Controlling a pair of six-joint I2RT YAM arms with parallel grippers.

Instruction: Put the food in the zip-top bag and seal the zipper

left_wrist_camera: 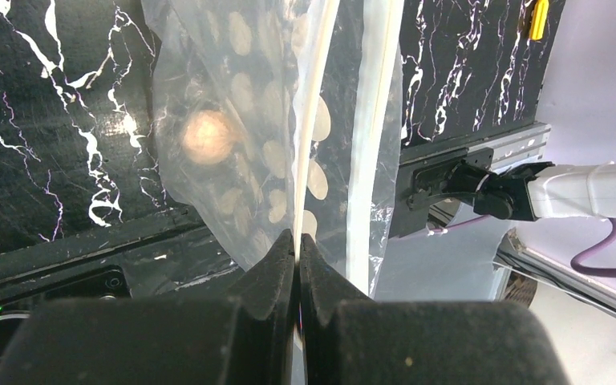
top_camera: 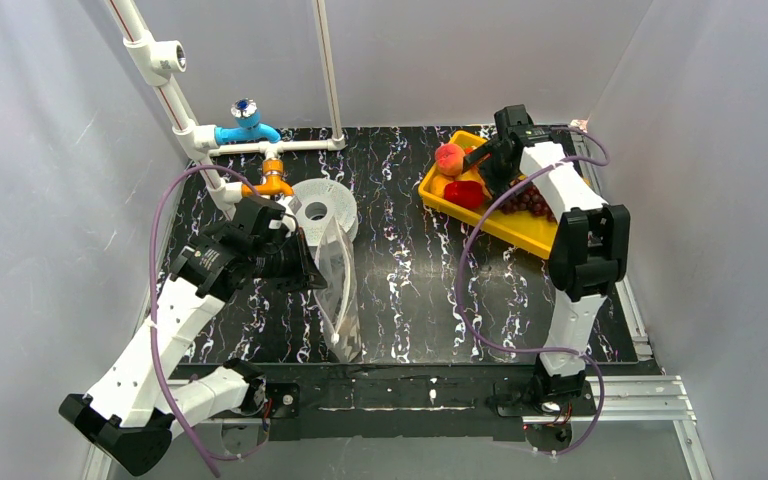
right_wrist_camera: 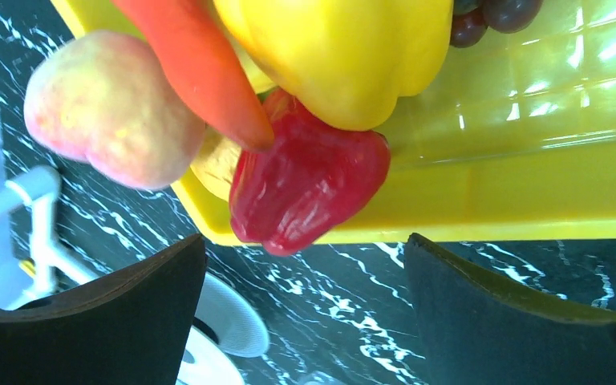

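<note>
A clear zip top bag (top_camera: 338,290) hangs from my left gripper (top_camera: 318,284), which is shut on its rim. In the left wrist view the bag (left_wrist_camera: 172,160) shows its pale zipper strip (left_wrist_camera: 366,152), and a round tan item (left_wrist_camera: 208,136) shows through its plastic. My right gripper stands open over the yellow tray (top_camera: 530,235), nothing gripped. In the right wrist view a red pepper (right_wrist_camera: 309,180) lies ahead of the spread fingers, with a yellow pepper (right_wrist_camera: 345,56), a peach (right_wrist_camera: 112,108), an orange-red carrot (right_wrist_camera: 200,68) and dark grapes (right_wrist_camera: 509,12) around it.
A white roll (top_camera: 325,208) lies behind the bag. Pipes with a blue valve (top_camera: 247,120) and an orange fitting (top_camera: 274,178) stand at the back left. The counter (top_camera: 410,300) between bag and tray is clear.
</note>
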